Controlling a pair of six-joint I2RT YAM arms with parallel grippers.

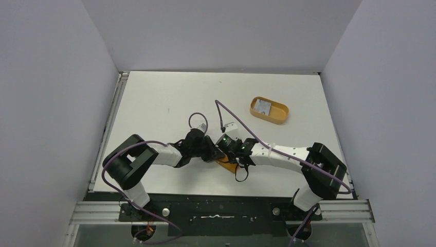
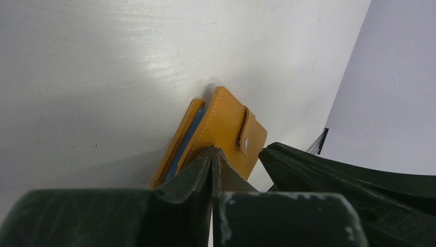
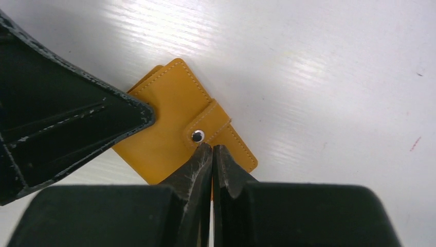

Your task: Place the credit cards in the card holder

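Note:
The orange-brown leather card holder (image 3: 169, 113) lies at a slant on the table, its strap (image 3: 208, 123) with a metal snap on the upper face. In the left wrist view a blue edge (image 2: 191, 135) shows between its leather layers. My left gripper is shut with its tips over the holder; no leather shows between them. A dark tip of it covers part of the holder in the right wrist view. My right gripper is shut, nothing between its fingers, its tips just beside the snap. From above, both grippers hide most of the holder.
An orange-yellow tray (image 1: 279, 112) with a pale card (image 1: 262, 107) in it stands at the back right. White table (image 1: 169, 98) is bare behind the left arm and at the left. Both arms converge closely over the holder.

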